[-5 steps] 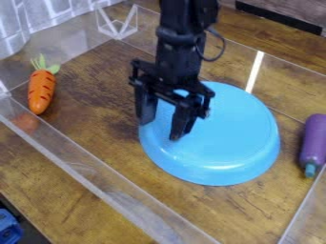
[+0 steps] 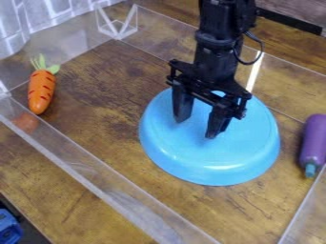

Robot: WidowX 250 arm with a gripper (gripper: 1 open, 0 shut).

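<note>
My black gripper [image 2: 204,103] hangs from the top of the view over a light blue round lid or bowl [image 2: 208,148] in the middle, its fingers down on or just above the blue surface. Whether it is open or shut, and whether anything is between the fingers, I cannot tell.
An orange toy carrot [image 2: 40,91] lies at the left. A purple object [image 2: 314,143], eggplant-like, lies at the right edge. Clear walls border the wooden floor [image 2: 114,114]. A small dark blue item [image 2: 7,227] shows at the lower left corner.
The arm and gripper have shifted right over the blue object. The other objects have not visibly moved.
</note>
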